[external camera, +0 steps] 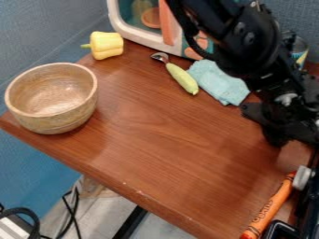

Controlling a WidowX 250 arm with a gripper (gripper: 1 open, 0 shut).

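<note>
My black gripper [277, 119] hangs low over the right side of the wooden table, above bare wood near the right edge. Its fingers are dark and partly out of frame, so their state is unclear. A wooden bowl [50, 110] sits at the left. A yellow pepper [104, 45] lies at the back left, and a metal spoon with a pale yellow elongated handle [182, 77] lies next to a light blue cloth [218, 84].
A toy kitchen set [140, 33] stands at the back. A can [297, 47] is behind the arm. An orange crayon-like stick [267, 212] lies along the front right edge, by dark gear. The middle of the table [162, 149] is clear.
</note>
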